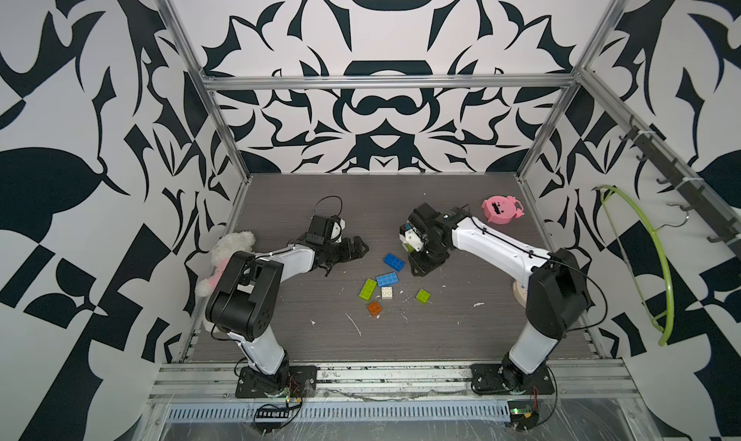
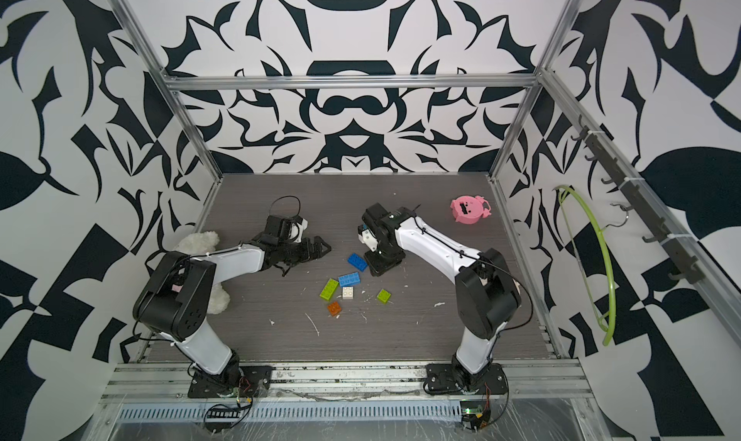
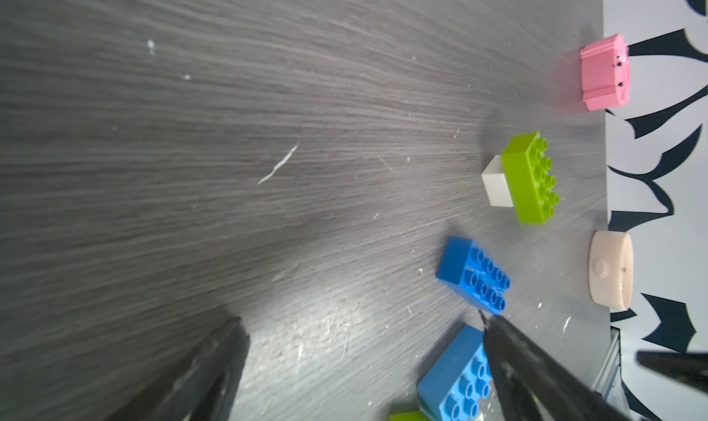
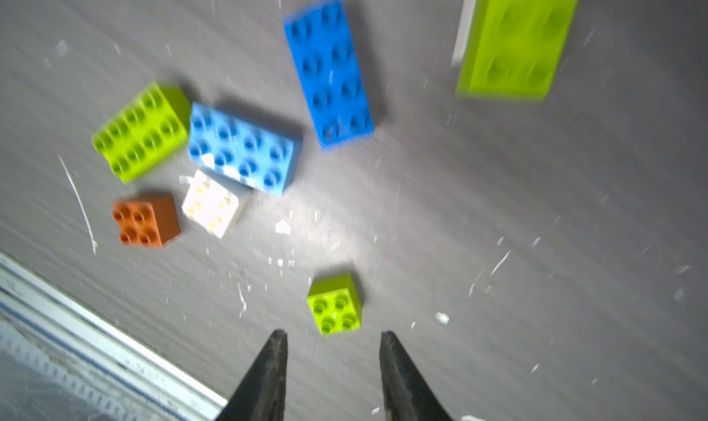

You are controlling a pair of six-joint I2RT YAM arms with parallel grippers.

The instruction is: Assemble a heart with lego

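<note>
A large green brick (image 4: 522,37) sits on top of a white brick (image 3: 497,183). Apart from this pair, a dark blue brick (image 4: 329,70), a light blue brick (image 4: 239,149), a second long green brick (image 4: 142,132), a small white brick (image 4: 215,203), an orange brick (image 4: 146,222) and a small green brick (image 4: 335,303) lie loose on the table. My right gripper is open and empty, above the table in front of the small green brick in its wrist view. Over bare table to the left, my left gripper stands open with nothing held.
A pink pig (image 1: 502,209) stands at the back right. By the right edge lies a beige clock (image 1: 520,293), mostly covered by the right arm. A white plush toy (image 1: 231,248) sits at the left edge. The table's back and front right are otherwise clear.
</note>
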